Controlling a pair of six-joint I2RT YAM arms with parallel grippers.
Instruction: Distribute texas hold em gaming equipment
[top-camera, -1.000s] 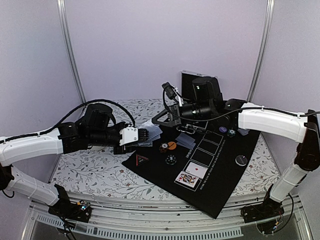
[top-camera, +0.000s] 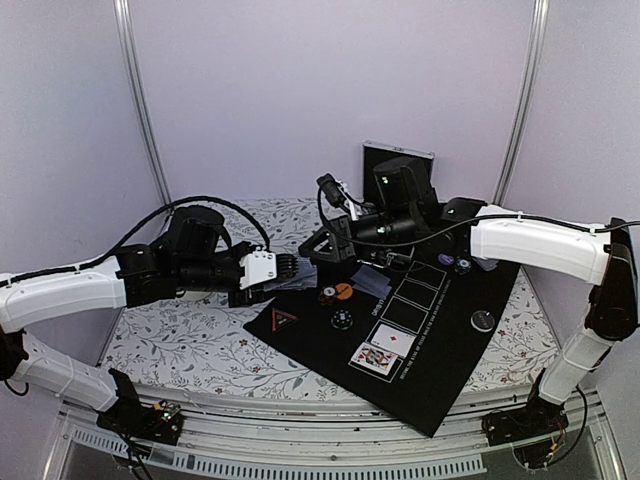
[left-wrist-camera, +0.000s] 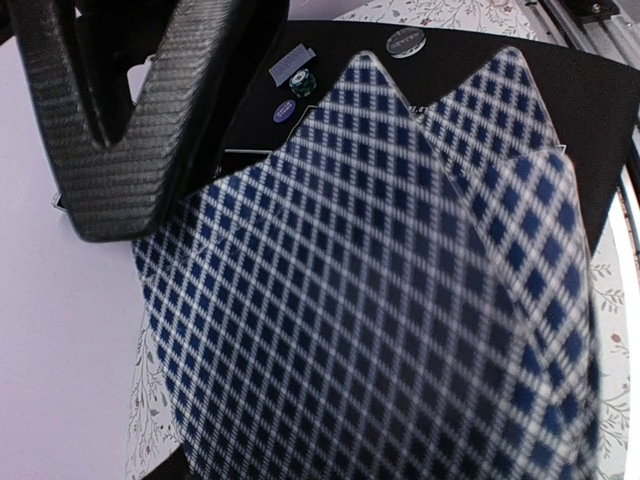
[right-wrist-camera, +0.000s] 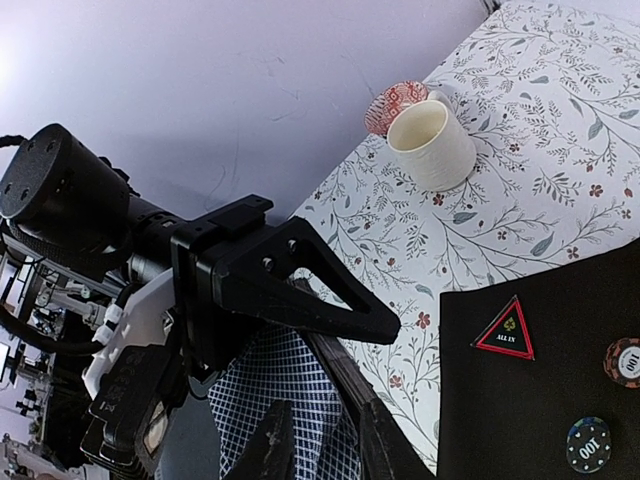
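Observation:
A fan of blue-checked playing cards (left-wrist-camera: 350, 280) fills the left wrist view, held by my left gripper (top-camera: 290, 268), which is shut on it and raised at the mat's left end. Behind the cards in the top view is my right gripper. Its fingertips stand apart, with a corner of the fan (right-wrist-camera: 335, 455) showing between them; whether they touch it I cannot tell. On the black mat (top-camera: 440, 370) lie two face-up cards, a diamond card (top-camera: 392, 339) and a picture card (top-camera: 374, 357). More face-down cards (top-camera: 372, 281) rest near its back edge.
The red-edged ALL IN triangle (right-wrist-camera: 506, 332), an orange chip (right-wrist-camera: 625, 362) and a black chip (right-wrist-camera: 588, 445) lie on the mat. A silver disc (top-camera: 483, 321) is at its right side. A white cup (right-wrist-camera: 432, 147) stands on the floral tabletop. Behind is a dark open case (top-camera: 375, 160).
My right gripper has moved left and slightly down over the held fan, covering more of it. The left arm keeps its place.

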